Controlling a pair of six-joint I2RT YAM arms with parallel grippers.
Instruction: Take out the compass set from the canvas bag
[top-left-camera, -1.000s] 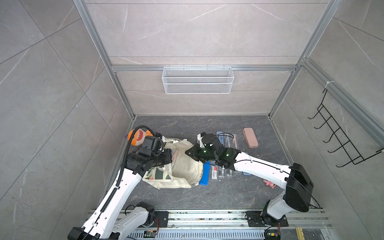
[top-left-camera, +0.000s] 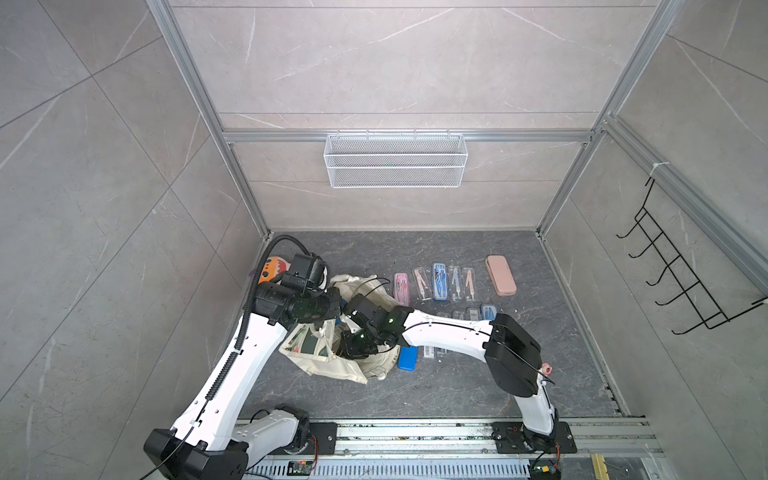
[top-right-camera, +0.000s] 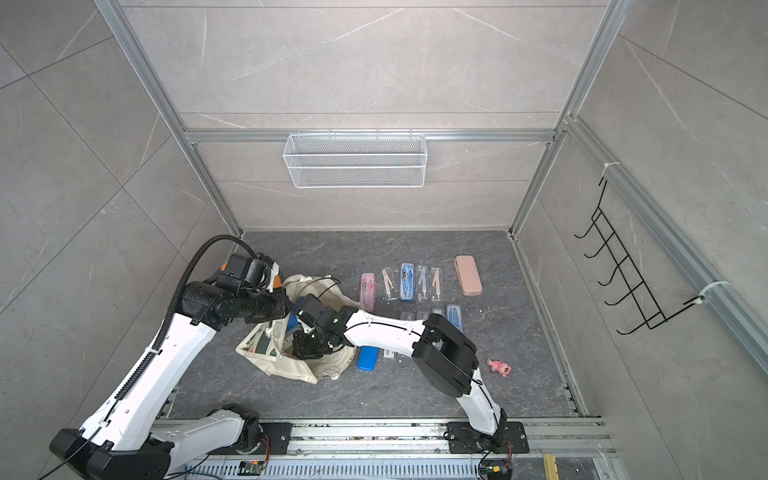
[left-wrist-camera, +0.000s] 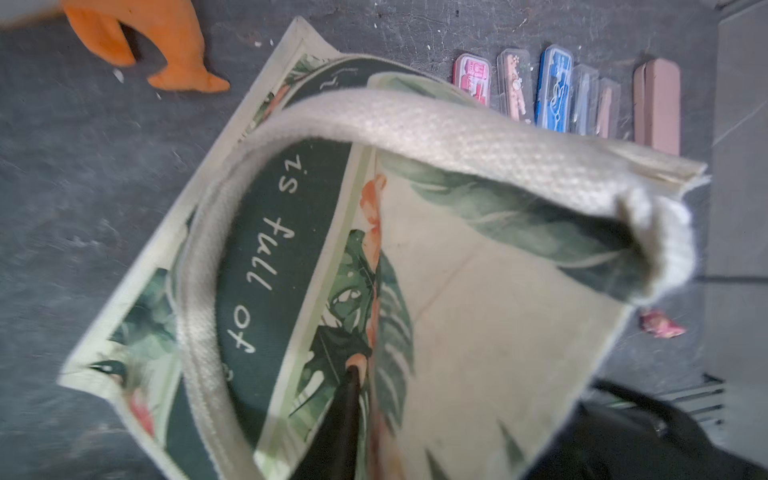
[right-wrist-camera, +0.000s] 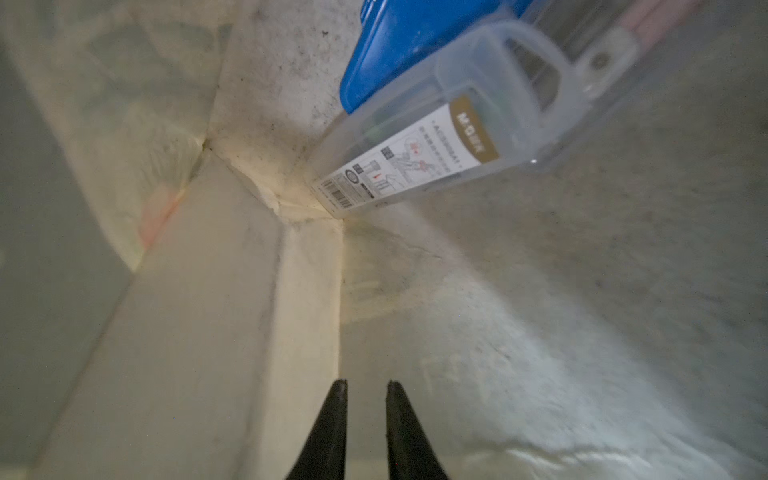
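Note:
The cream canvas bag (top-left-camera: 320, 364) lies at the front left of the table. My left gripper (top-left-camera: 326, 308) is at its upper left side; in the left wrist view only a dark finger shows against the printed fabric and rope handle, its opening hard to tell. My right gripper is inside the bag, fingers parted by a small gap, nothing between them. Ahead of it lie a blue case (right-wrist-camera: 400, 40), a clear M&G-labelled box (right-wrist-camera: 416, 136) and a clear case with pinkish contents (right-wrist-camera: 632, 40); I cannot tell which is the compass set.
An orange plush toy (left-wrist-camera: 176, 48) lies left of the bag. Rows of stationery cases and a pink case (top-left-camera: 500, 274) lie right of it. A small pink toy (top-right-camera: 498, 367) sits at front right. A wire basket (top-left-camera: 395, 160) hangs on the back wall.
My right arm has swung left and its gripper has gone down into the bag. My left gripper has moved slightly up, staying over the bag's left side.

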